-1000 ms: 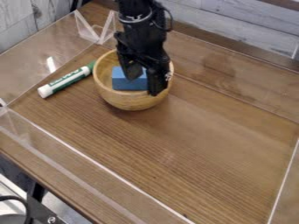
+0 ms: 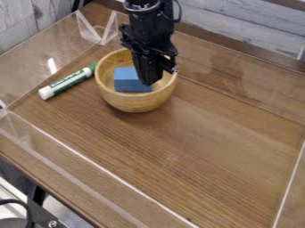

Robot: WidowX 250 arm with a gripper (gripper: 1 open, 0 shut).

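A wooden bowl (image 2: 141,102) sits on the table at the upper middle, with a blue block (image 2: 127,78) inside its left part. The black gripper (image 2: 161,71) hangs over the bowl's right part, to the right of the block, its fingertips shut with nothing visible between them.
A green-and-white tube (image 2: 66,84) lies left of the bowl. A clear plastic piece (image 2: 30,55) is at the upper left. The table's right and front parts (image 2: 202,165) are bare wood. A black cable runs at the lower left.
The gripper has risen from inside the bowl to higher over it, uncovering more of the block, which stays in the bowl.
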